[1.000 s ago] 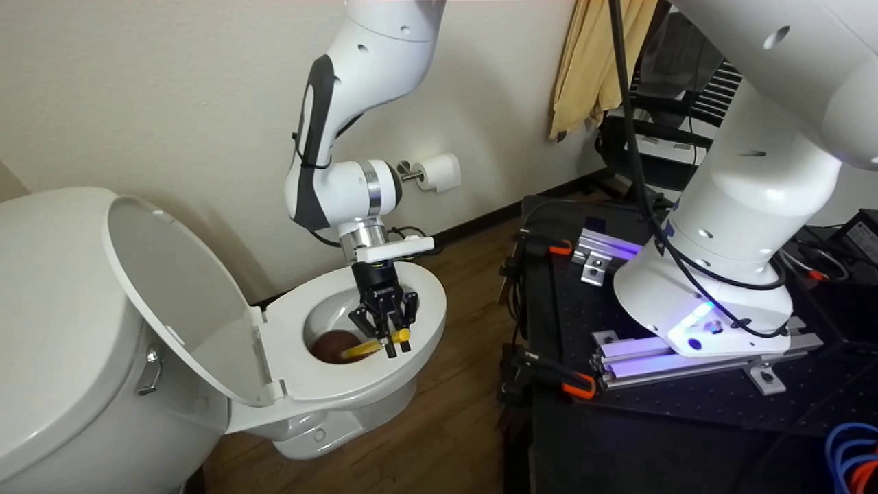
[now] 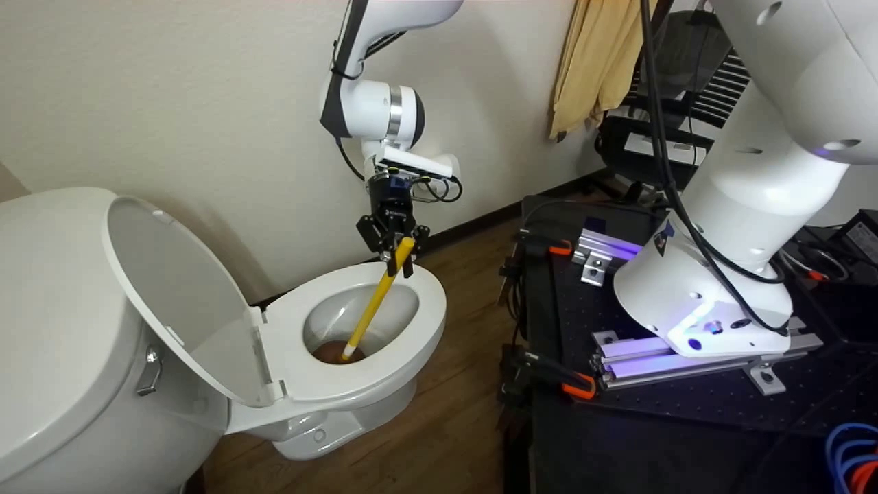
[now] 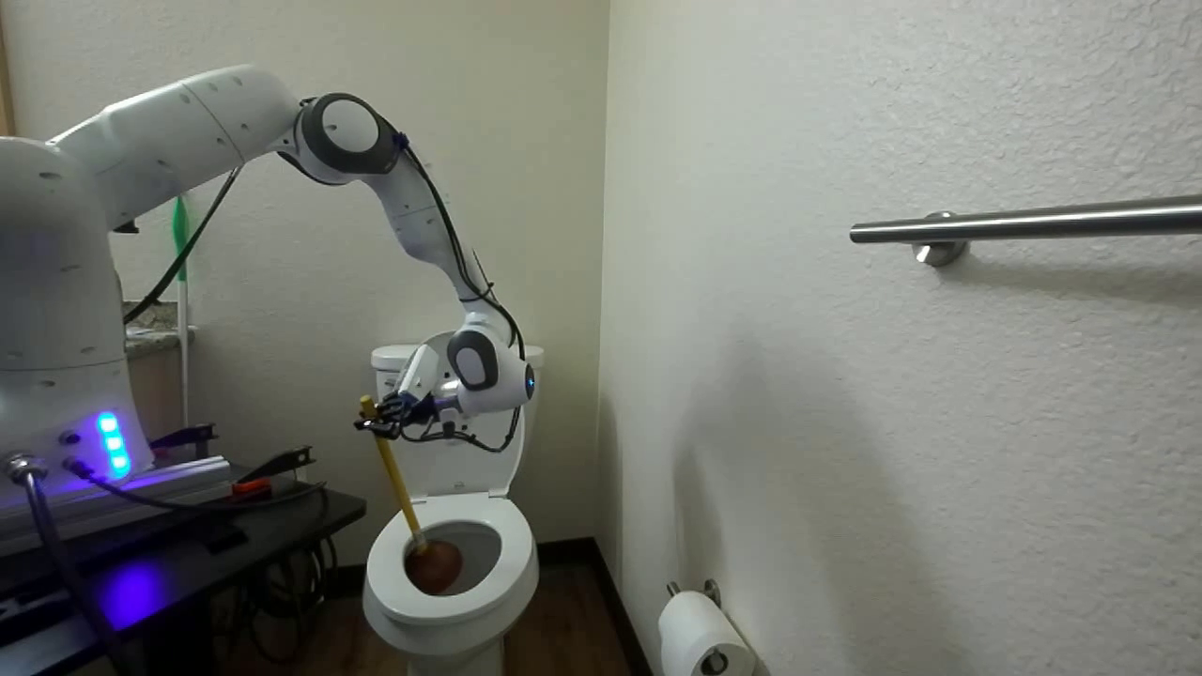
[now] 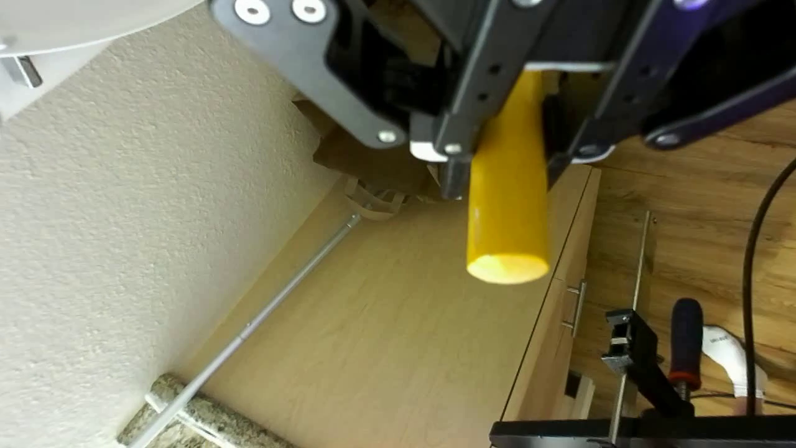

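A plunger with a yellow handle [image 2: 375, 309] leans up out of the toilet bowl [image 3: 476, 554]. Its reddish-brown rubber cup [image 3: 435, 567] sits down inside the bowl. My gripper is shut on the handle near its top, whose blunt yellow end [image 4: 509, 231] sticks out past the fingers in the wrist view. In exterior view 1 the gripper [image 2: 398, 265] stands above the far part of the seat. How the cup meets the bottom of the bowl is partly hidden.
The toilet lid [image 2: 185, 296] is raised against the tank [image 2: 66, 329]. Walls stand close behind the arm. A toilet paper roll [image 3: 704, 637] and a towel bar [image 3: 1037, 223] are on one wall. The black table [image 2: 576, 444] with clamps flanks the toilet.
My gripper has risen and moved back toward the wall, bringing the handle's top up with it. The handle stands steeper now, while the cup is still in the bowl.
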